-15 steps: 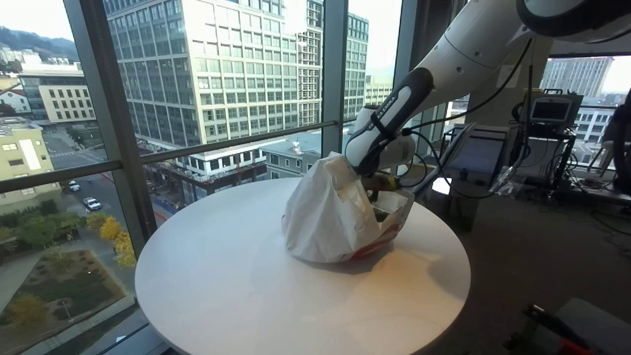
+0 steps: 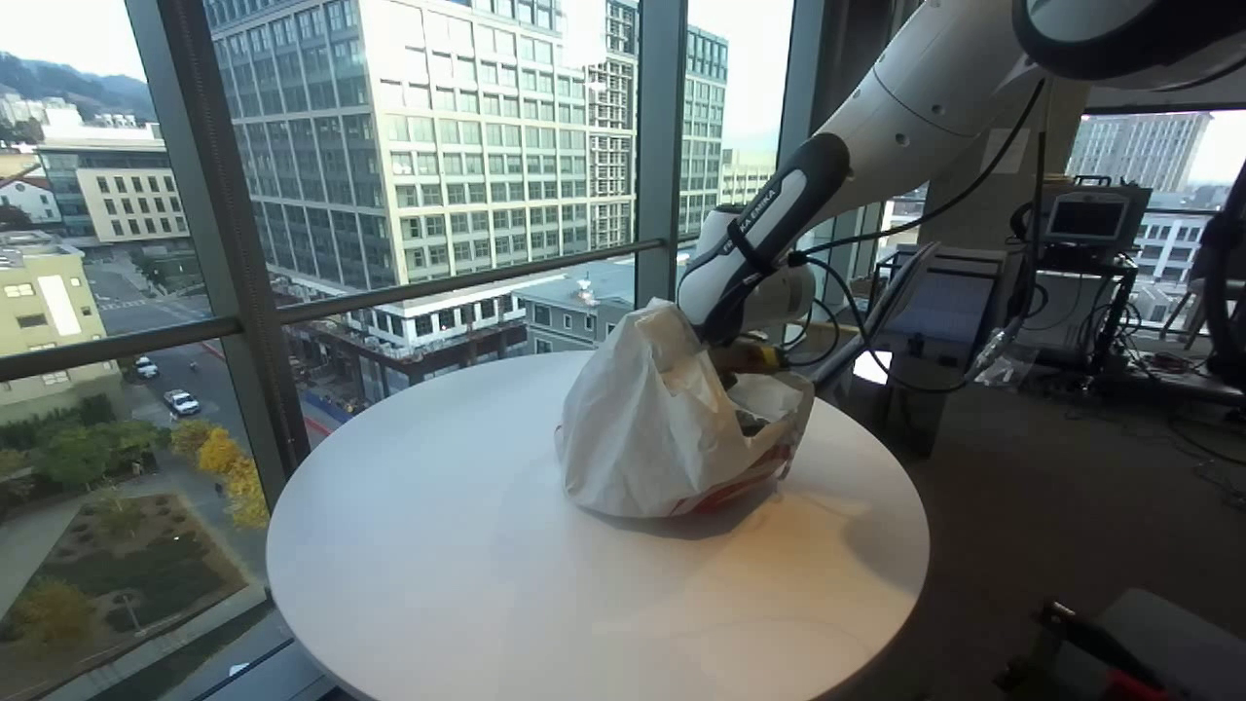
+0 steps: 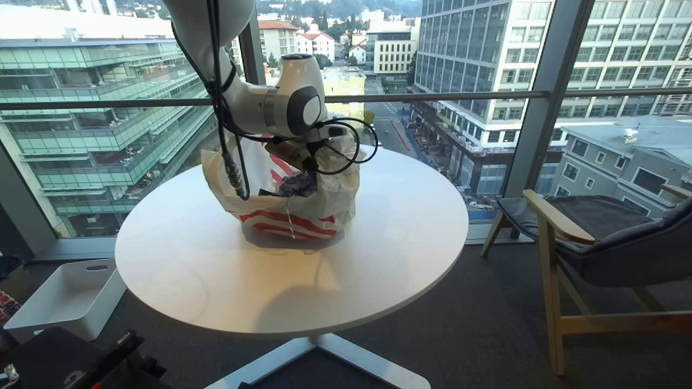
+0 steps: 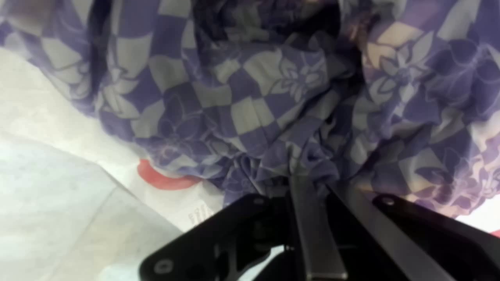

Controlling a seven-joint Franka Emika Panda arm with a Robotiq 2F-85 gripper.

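A white paper bag with red stripes (image 2: 642, 438) stands on the round white table (image 2: 467, 584), its mouth gaping toward the arm. Inside lies a bunched purple-and-white checkered cloth with flower prints (image 4: 253, 112); from the second exterior view only a dark crumpled part of the cloth (image 3: 298, 185) shows over the rim. My gripper reaches down into the bag, hidden from the first exterior view by the bag's wall. In the wrist view its fingers are closed together on a gathered fold of the cloth. The bag's inner wall (image 4: 51, 121) is beside the cloth.
Around the bag the table is bare. Black cables (image 3: 353, 152) loop from the arm near the bag's opening. Windows stand behind the table; a wooden-armed chair (image 3: 577, 240) and a white bin (image 3: 68, 295) are on the floor.
The arm has shifted very slightly to the left. The bag has hardly moved.
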